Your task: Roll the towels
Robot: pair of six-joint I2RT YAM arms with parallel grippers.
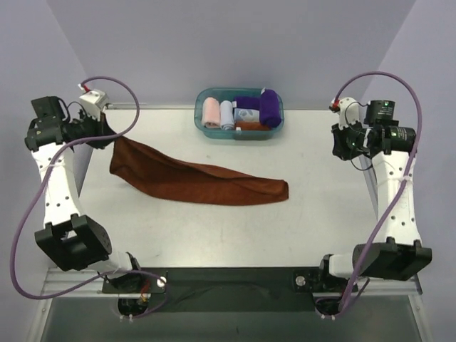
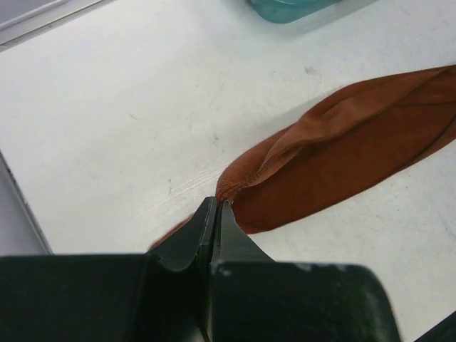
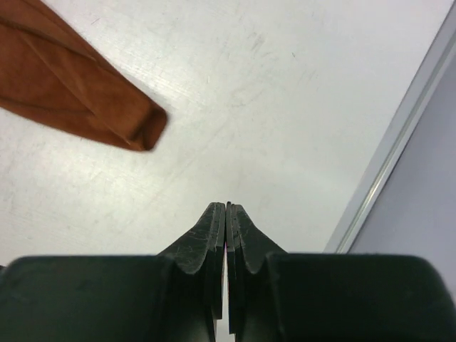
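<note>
The brown towel (image 1: pixel 199 185) lies as a narrow, bunched strip across the table, its left end lifted. My left gripper (image 1: pixel 112 140) is shut on that left corner; in the left wrist view the cloth (image 2: pixel 335 149) runs from the fingertips off to the upper right. The towel's right end (image 3: pixel 128 117) rests on the table, folded over and free. My right gripper is shut at the right side, well apart from the towel, with nothing between its fingertips.
A teal bin (image 1: pixel 239 135) at the back of the table holds several rolled towels, among them a pink roll (image 1: pixel 211 112) and a purple roll (image 1: pixel 270 108). Bare white table (image 1: pixel 214 239) shows in front of the towel and to its right.
</note>
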